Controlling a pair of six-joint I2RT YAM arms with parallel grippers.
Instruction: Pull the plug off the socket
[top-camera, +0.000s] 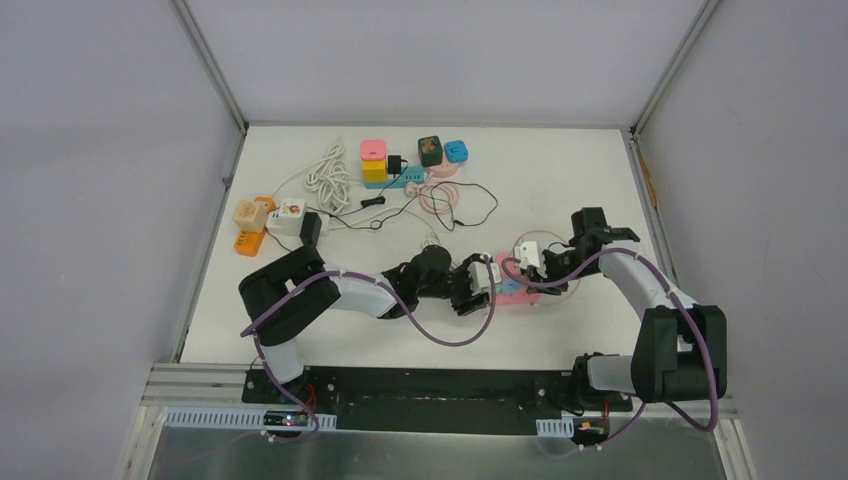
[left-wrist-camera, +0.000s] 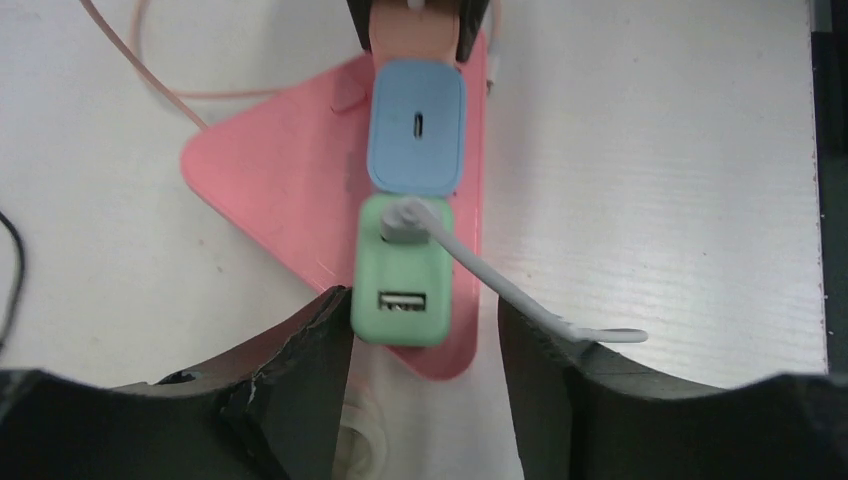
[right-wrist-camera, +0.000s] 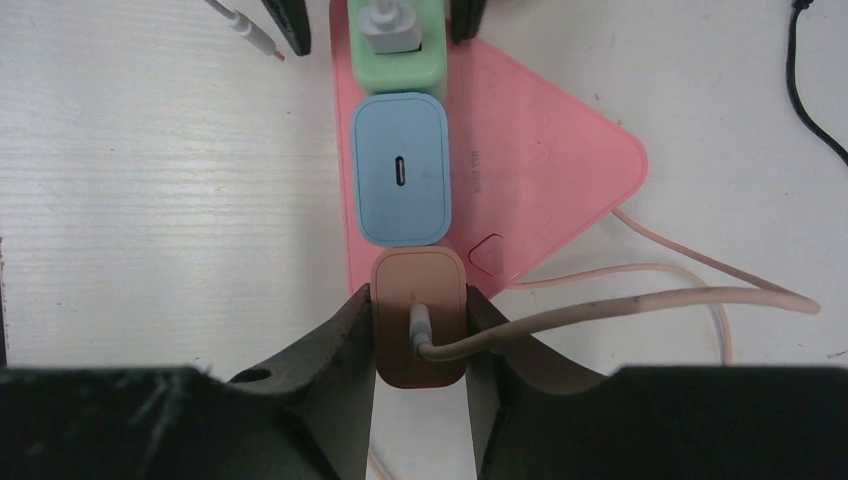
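Observation:
A pink triangular base (right-wrist-camera: 540, 150) carries green (left-wrist-camera: 402, 275), blue (right-wrist-camera: 400, 185) and brown (right-wrist-camera: 420, 280) socket blocks. A pale plug (left-wrist-camera: 405, 228) with cable sits in the green block. My left gripper is part open around that block's near end, its fingers apart. My right gripper is shut on the brown block, which has a thin plug with a beige cable in its top. In the top view, both wrists meet over the base at centre right.
Power strips, coloured cubes (top-camera: 373, 150), a white cable coil (top-camera: 330, 175) and tangled cords occupy the back and left of the table. The front edge lies just below the arms.

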